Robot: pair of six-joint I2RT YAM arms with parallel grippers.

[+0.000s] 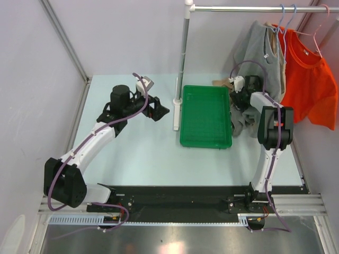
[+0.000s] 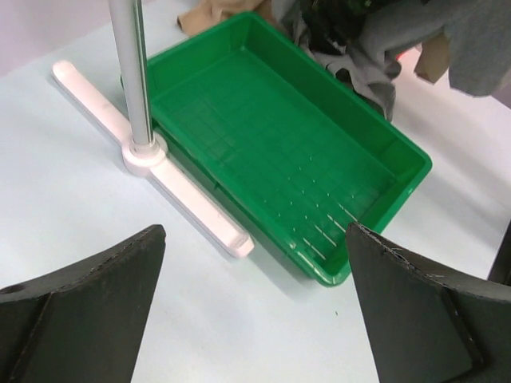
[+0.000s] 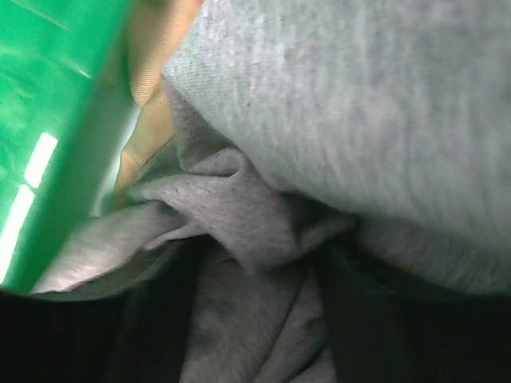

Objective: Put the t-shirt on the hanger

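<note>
Grey shirts (image 1: 257, 50) hang from blue hangers (image 1: 283, 26) on the rail, beside an orange shirt (image 1: 310, 84) with a pink hanger. My right gripper (image 1: 238, 98) is low among the grey fabric beside the green tray; in the right wrist view grey cloth (image 3: 335, 96) fills most of the picture, and the blurred fingers (image 3: 152, 327) are part open over folds, with any grasp unclear. My left gripper (image 1: 159, 111) stands open and empty over the table, left of the upright pole.
The green tray (image 1: 204, 143) is empty. The rail's upright (image 1: 183, 53) and white foot (image 2: 192, 199) stand left of it. Tan cloth (image 3: 148, 128) lies behind the tray. The table's left and front are clear.
</note>
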